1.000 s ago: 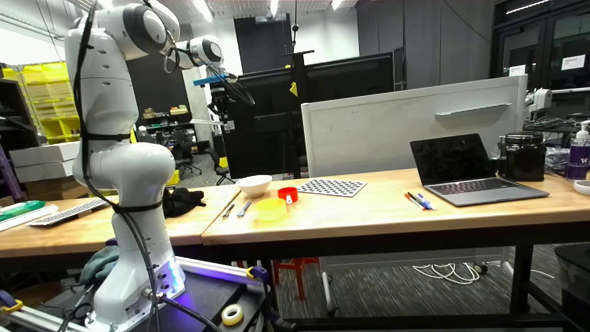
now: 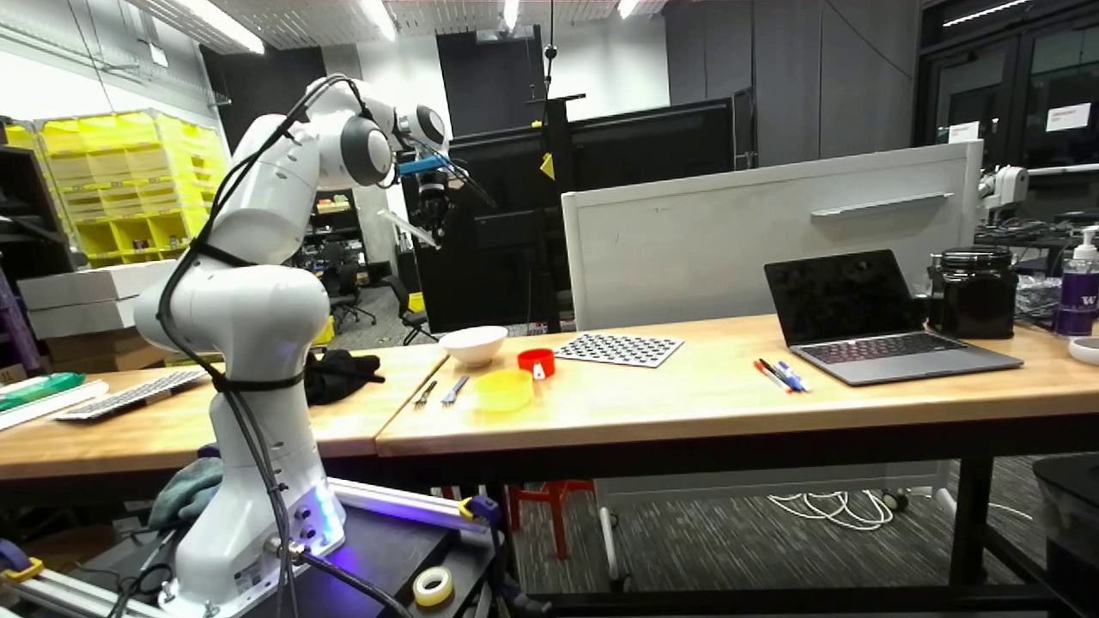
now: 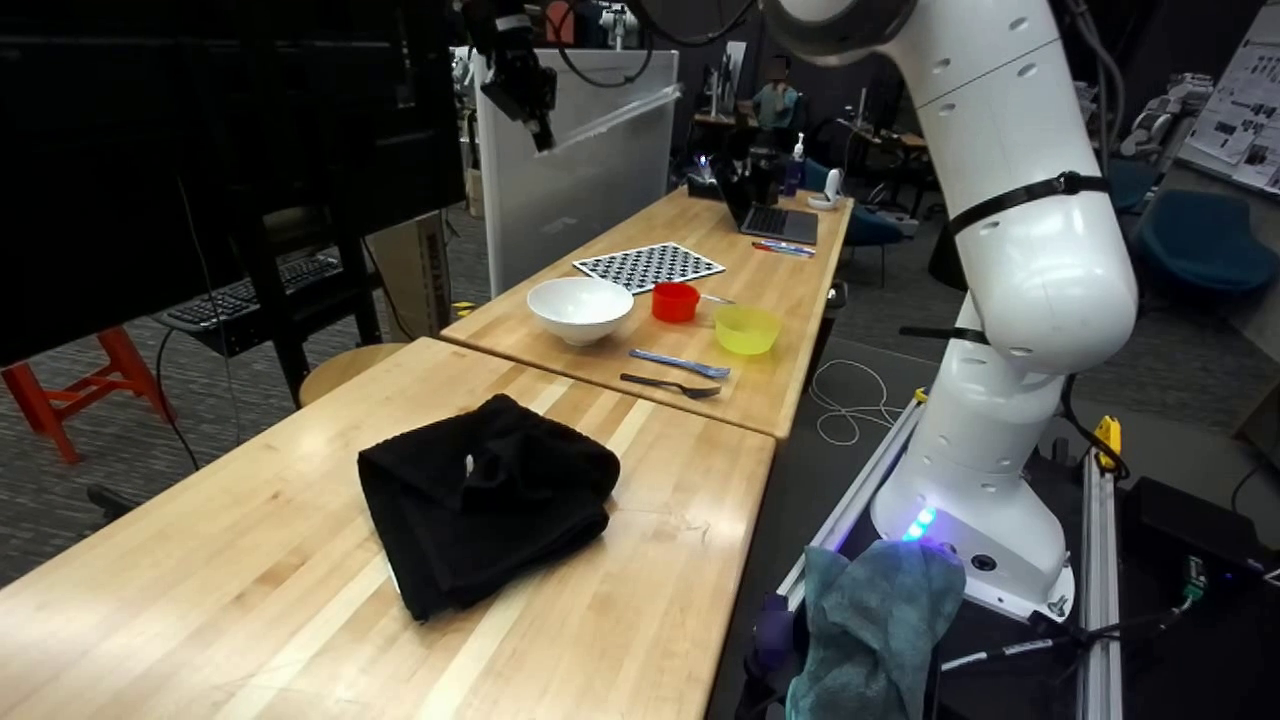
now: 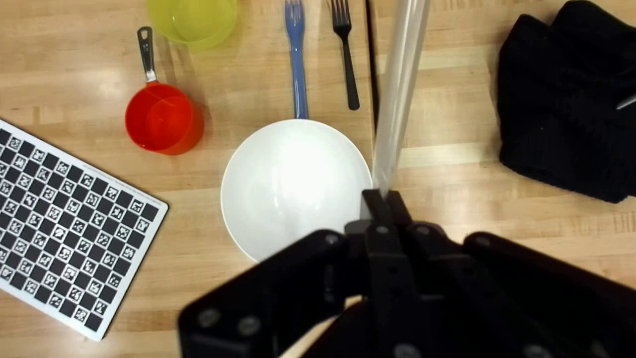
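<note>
High above the tables, my gripper is shut on a long, thin, translucent strip [image 4: 402, 95], held near one end. The strip reaches toward the top of the wrist view. In exterior view 1 the gripper [image 2: 437, 243] and strip [image 2: 409, 227] hang in the air, the strip slanting. Exterior view 2 shows the strip [image 3: 620, 114] as a pale band before the whiteboard. Below the fingertips in the wrist view lies a white bowl [image 4: 292, 185], empty. A red measuring cup [image 4: 161, 119], a yellow bowl [image 4: 194, 18], a blue fork [image 4: 298, 65] and a black fork [image 4: 346, 53] lie nearby.
A black cloth [image 3: 492, 504] lies bunched on the other table. The checkered board [image 4: 65, 232] is beside the white bowl. Farther along are several pens [image 2: 780, 376], an open laptop [image 2: 876, 330] and a black jar [image 2: 971, 292]. Bare tabletop separates the board and pens.
In exterior view 1 the arm has leaned forward and my gripper has shifted right and slightly lower. The strip, nearly level before, now slants. Objects on the tables have not moved.
</note>
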